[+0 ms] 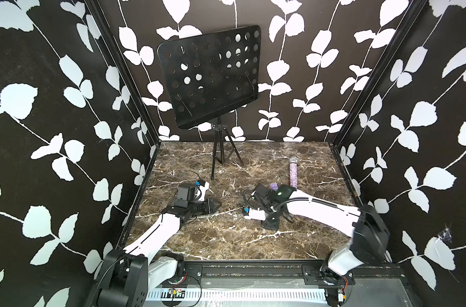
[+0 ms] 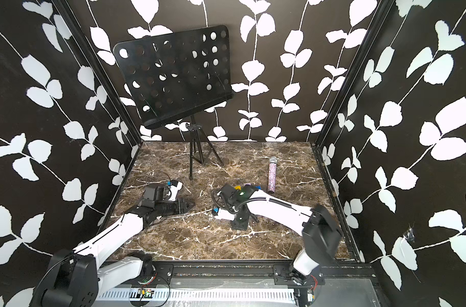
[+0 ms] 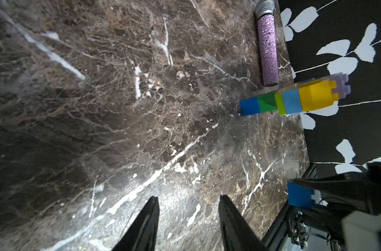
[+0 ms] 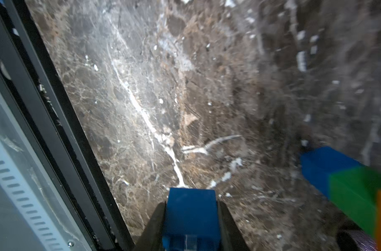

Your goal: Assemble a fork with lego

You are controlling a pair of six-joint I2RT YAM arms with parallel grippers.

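Observation:
A joined row of lego bricks (image 3: 288, 102) in blue, green, lime, yellow and lavender shows at the upper right of the left wrist view. From above it is mostly hidden behind the right arm, with a bit of lavender brick (image 1: 273, 186) visible. My right gripper is shut on a single blue brick (image 4: 191, 209), held in front of the row. To the left, my left gripper points inward with its fingers (image 3: 146, 223) apart and only bare table between them. The right fingers are hidden from above.
A glittery pink microphone (image 1: 293, 174) lies behind the bricks, at the right. The black music stand (image 1: 217, 76) rises at the back left. Bare marble table (image 1: 227, 238) lies between the arms and along the front.

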